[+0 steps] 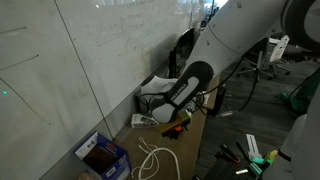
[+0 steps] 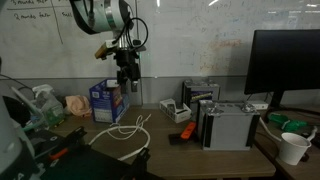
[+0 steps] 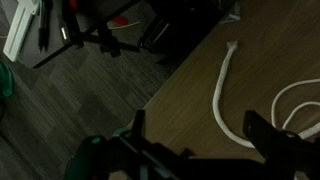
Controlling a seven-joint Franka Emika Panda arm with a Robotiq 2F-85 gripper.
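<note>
Above the wooden table hangs my gripper, pointing down and open. Nothing shows between its fingers in the wrist view. A white rope lies loosely curved on the table, and the wrist view has it ahead of the gripper and toward the right finger. In exterior view 2 the rope spreads on the table below the gripper, apart from it. An orange-and-black tool rests to the right of the rope, near a metal case.
A blue box stands at the left by the whiteboard. Toward the right are a grey metal case, a white paper cup and a monitor. Beyond the table edge, the wrist view shows grey floor.
</note>
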